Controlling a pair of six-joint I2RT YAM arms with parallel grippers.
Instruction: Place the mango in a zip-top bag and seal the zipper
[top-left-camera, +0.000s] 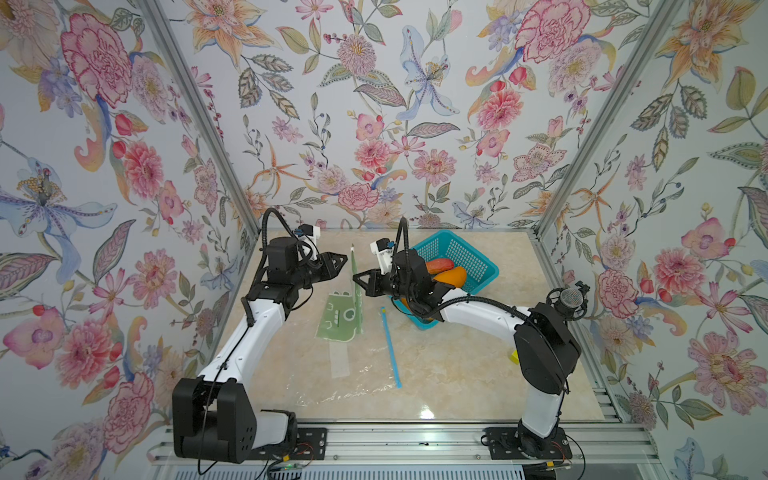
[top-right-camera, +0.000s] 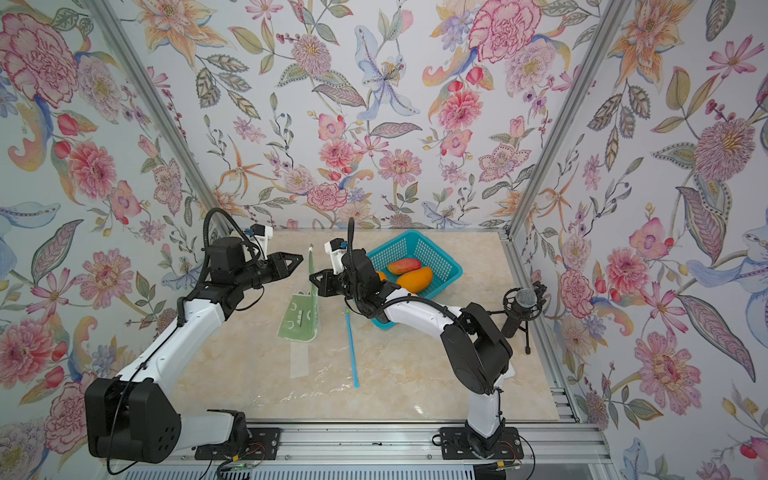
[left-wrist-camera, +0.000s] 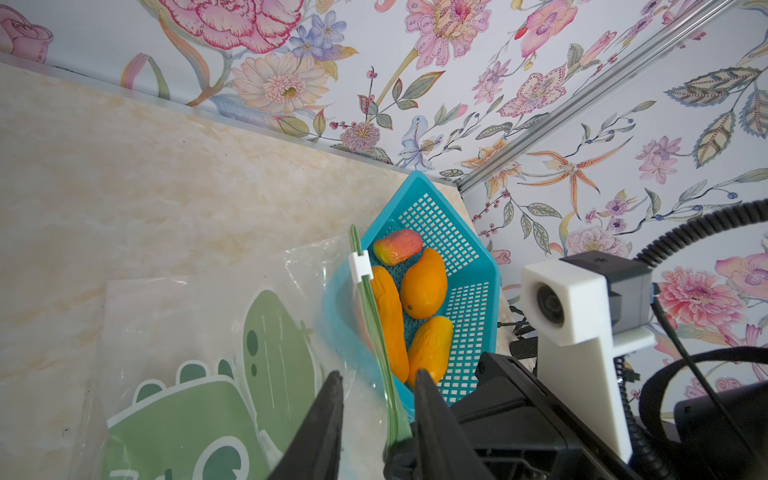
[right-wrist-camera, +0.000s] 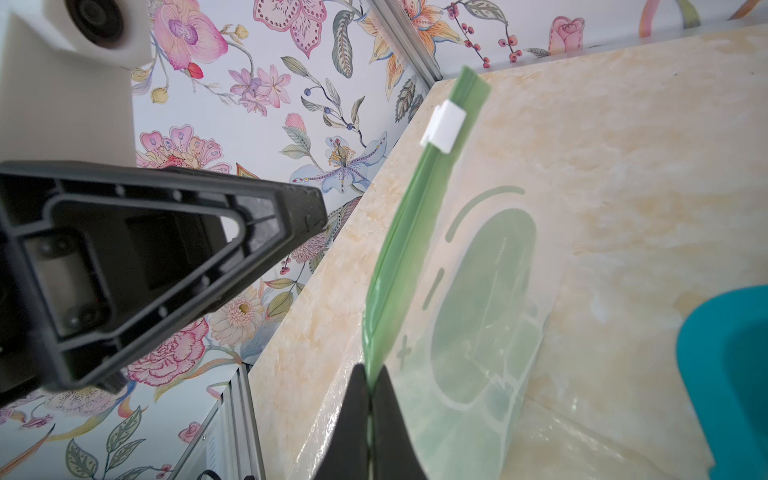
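A clear zip top bag with a green printed figure hangs between my two arms; no fruit shows inside it. Its green zipper strip carries a white slider near the far end. My right gripper is shut on the strip, whose edge runs down between the fingertips. Facing it from the left, my left gripper is open, and the strip passes beyond its fingers without being clasped. Several mangoes, such as the orange mango, lie in the blue basket.
The blue basket stands at the back right, partly behind my right arm. Blue tape and a clear strip lie on the tabletop in front. A round black-framed device stands at the right edge.
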